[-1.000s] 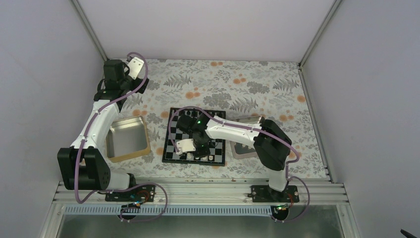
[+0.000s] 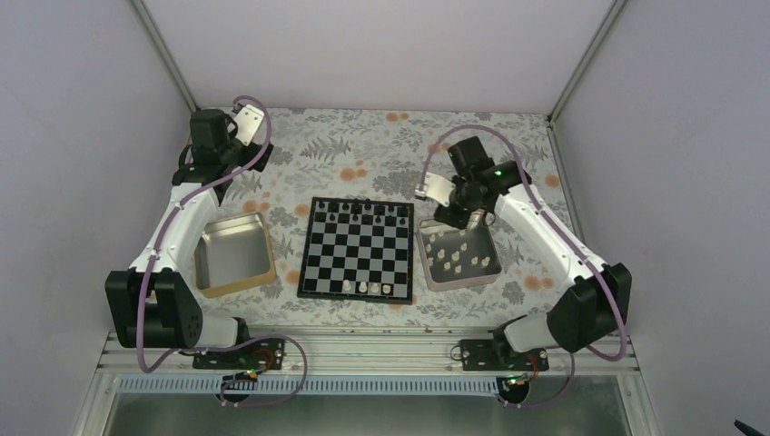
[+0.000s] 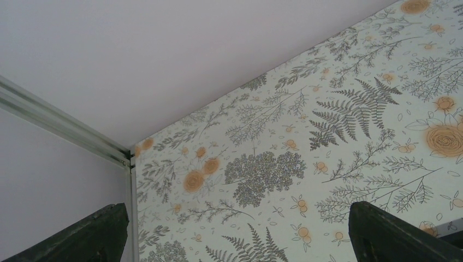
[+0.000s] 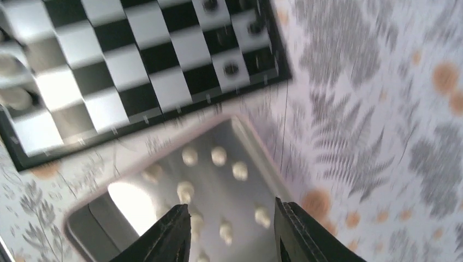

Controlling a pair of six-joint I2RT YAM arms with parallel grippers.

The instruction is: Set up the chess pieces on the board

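Note:
On the chessboard (image 2: 359, 259), black pieces (image 2: 355, 207) line the far rows. Several white pieces (image 2: 374, 287) stand along its near edge, in the right half. More white pieces (image 2: 456, 257) lie in the grey tray (image 2: 461, 283) right of the board. Over that tray is my right gripper, open, with a gap between its fingers; a white piece (image 4: 225, 232) shows below, in the tray. Far from the board at the back left, my left gripper stands open over bare cloth, its two dark fingers wide apart.
An empty gold-rimmed tray (image 2: 234, 291) sits left of the board, beside my left arm. Patterned cloth (image 2: 363, 154) behind the board is clear. Walls close off the back and both sides.
My right arm has swung from over the board's near side to the right, above the grey tray. The near white pieces are now uncovered. My left arm has stayed still.

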